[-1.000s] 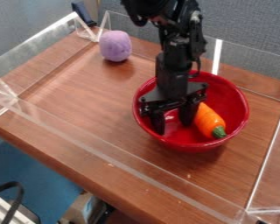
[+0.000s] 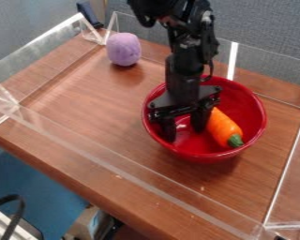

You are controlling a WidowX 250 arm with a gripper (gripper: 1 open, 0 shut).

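Note:
My black gripper [image 2: 178, 112] reaches down into the left part of a red bowl [image 2: 209, 150]; its fingertips are dark against the bowl, and I cannot tell whether they are open or shut or hold anything. An orange carrot [image 2: 224, 127] with a green top lies inside the bowl, just right of the gripper. A purple egg-shaped object [image 2: 124, 49] stands on the wooden table [image 2: 78, 103] at the back left.
Clear plastic walls edge the table on several sides. A grey partition stands behind. The table's left and middle are otherwise free. At the lower left, beyond the table, are blue floor and a black cable.

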